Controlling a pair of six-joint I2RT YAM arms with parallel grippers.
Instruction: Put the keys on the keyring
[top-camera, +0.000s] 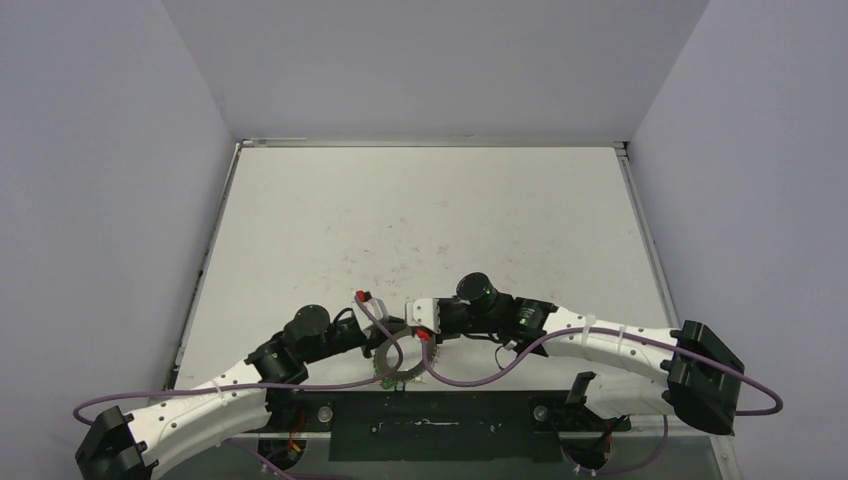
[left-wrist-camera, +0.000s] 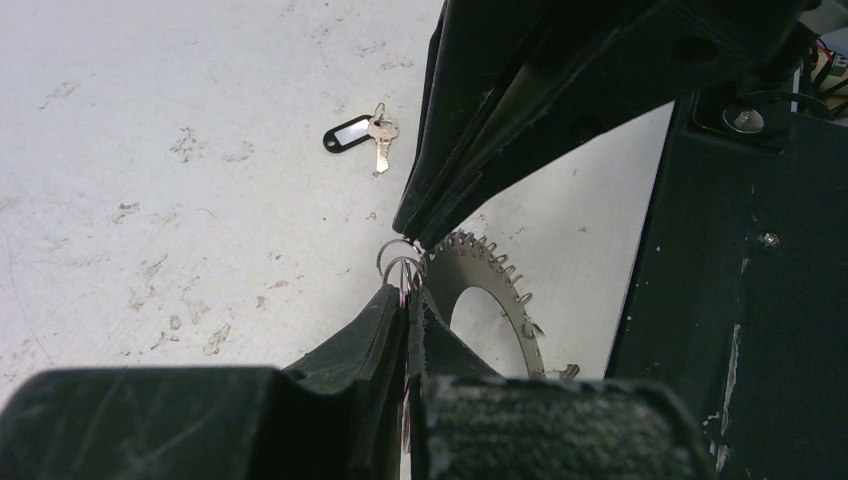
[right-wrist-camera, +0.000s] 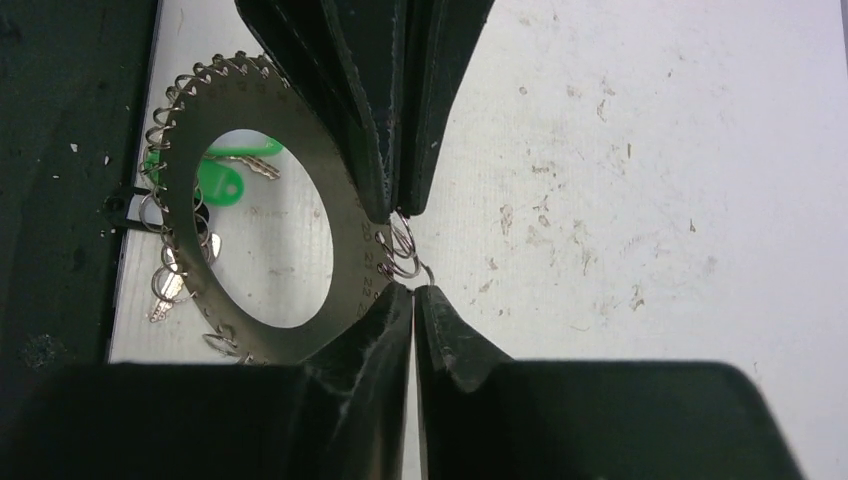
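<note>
The metal ring plate (left-wrist-camera: 466, 265) is held up, tilted, above the table near its front edge, edged with small wire rings. My left gripper is shut at a cluster of wire rings (left-wrist-camera: 395, 250); whether they are pinched or only behind its fingers is unclear. My right gripper is just beside these rings, its fingertips close together; I cannot tell if they hold anything. A key (left-wrist-camera: 383, 140) with a black-rimmed tag (left-wrist-camera: 350, 134) lies apart on the table. Keys (right-wrist-camera: 160, 305) and green tags (right-wrist-camera: 220, 182) show at the ring plate in the right wrist view.
The white table (top-camera: 420, 200) is clear behind both arms. A dark front strip (top-camera: 420, 435) runs along the near edge. Walls stand at the left, right and back.
</note>
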